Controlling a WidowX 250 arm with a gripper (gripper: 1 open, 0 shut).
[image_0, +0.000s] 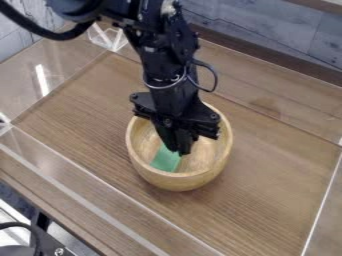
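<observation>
A beige round bowl (201, 175) sits on the wooden table, in the middle of the camera view. A green object (166, 158) lies inside it, on the left side. The black gripper (179, 142) hangs down over the bowl, its tips at or just inside it near the green object. Its fingers overlap one another from this angle, so whether it is open or shut is unclear, as is whether it touches the green object.
The bare wooden table (267, 200) has free room to the right and left of the bowl. A grey wooden wall (274, 35) runs along the back. Cables lie at the lower left, beside the table's edge.
</observation>
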